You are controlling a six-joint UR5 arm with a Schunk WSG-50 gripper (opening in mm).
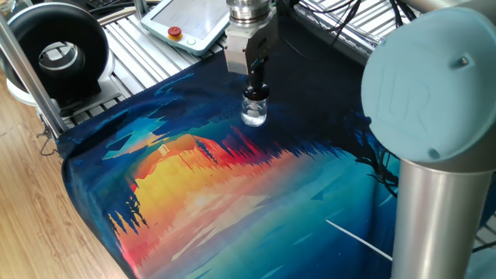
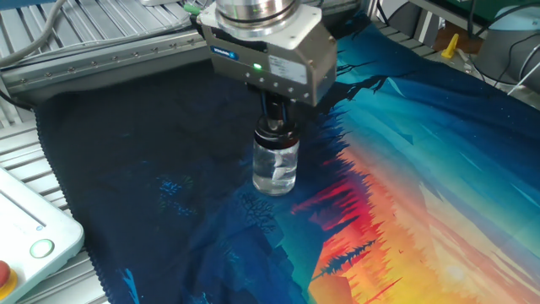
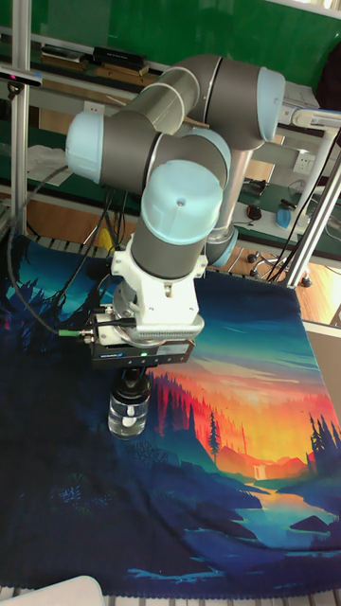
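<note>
A clear glass jar with a black lid stands upright on the dark part of the printed cloth. It looks to hold a clear liquid or something glassy. My gripper points straight down from above, its black fingers reaching the lid. Black on black, the fingers and lid merge, so how the fingers stand around it is hidden. Exterior view 1 has the same jar below the gripper body, and exterior view 3 has the jar under the arm.
The cloth with its sunset landscape is bare around the jar. A tablet-like pendant with a red button lies behind it. A black ring-shaped device stands at the left, and a thin white strip lies near the arm's base.
</note>
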